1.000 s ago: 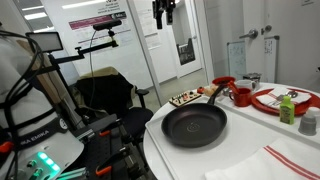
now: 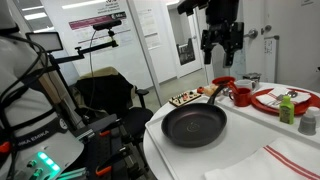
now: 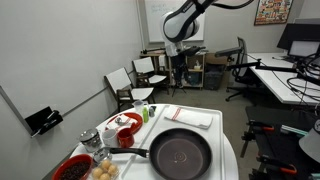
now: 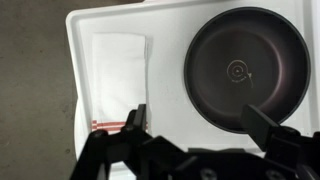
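Note:
Above the table, my gripper (image 2: 221,54) hangs open with its fingers pointing down and nothing between them. A black frying pan (image 2: 193,126) rests on the white table, well below the gripper and apart from it. The wrist view looks down on the pan (image 4: 235,75) at upper right and on a folded white towel (image 4: 119,75) with red stripes at upper left. Both dark fingers of the gripper stand wide apart along the bottom of that view. The pan's handle (image 3: 127,151) points toward the kitchenware side in exterior view 2.
Red cups (image 2: 241,96), a red plate (image 2: 284,99), a green-capped bottle (image 2: 287,109) and a tray of small items (image 2: 184,98) stand along the far side. A metal pot (image 3: 109,136) is among them in exterior view 2. Bare table (image 2: 222,157) lies between pan and towel.
My gripper has come rightward and down in exterior view 1, from the upper middle to above the pan's far side. Pan and towel have stayed in place.

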